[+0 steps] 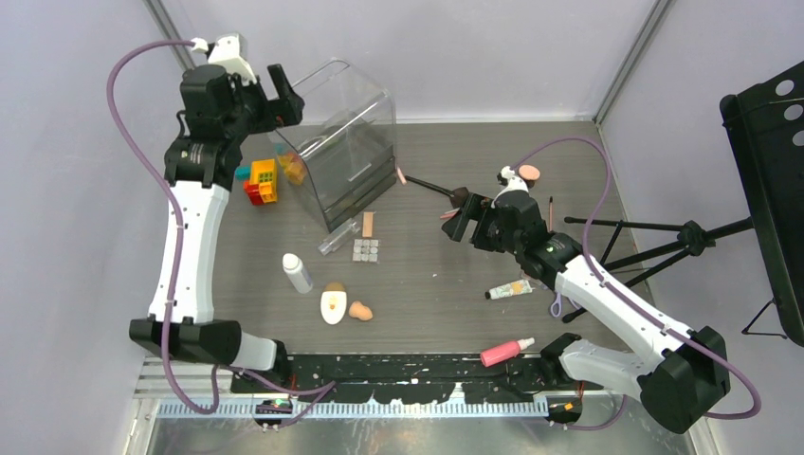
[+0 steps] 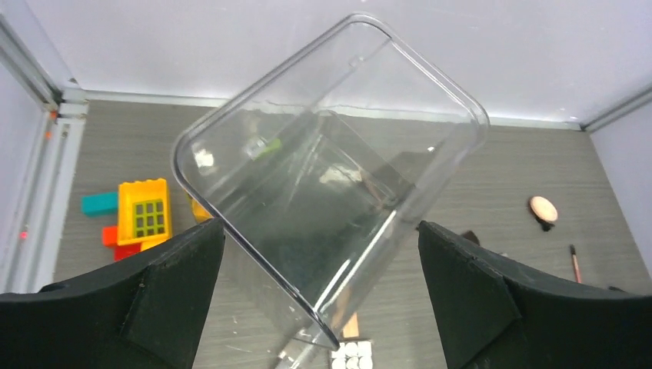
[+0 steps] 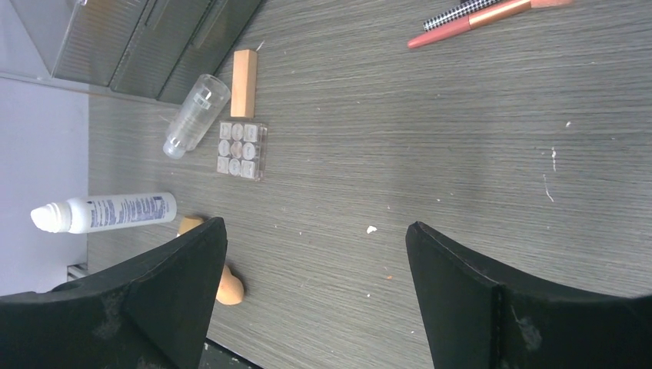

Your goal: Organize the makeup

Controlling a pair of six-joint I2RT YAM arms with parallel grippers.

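My left gripper (image 1: 284, 95) stands open above the left part of a clear acrylic organizer (image 1: 346, 161), whose rim shows between the fingers in the left wrist view. My open right gripper (image 1: 460, 213) hangs over the middle right. On the table lie a clear tube (image 3: 196, 115), a beige bar (image 3: 244, 81), a square palette (image 3: 241, 150), a white bottle (image 1: 296, 273), a white oval item (image 1: 334, 305), a sponge (image 1: 359, 311), brushes (image 1: 427, 185), a cream tube (image 1: 508, 289), a pink bottle (image 1: 502, 352) and a round pink item (image 2: 543, 211).
Colourful plastic blocks (image 2: 142, 206) lie left of the organizer. A black stand (image 1: 697, 242) is at the right, with purple scissors (image 1: 557, 303) near its leg. The middle of the table (image 1: 427, 303) is mostly clear.
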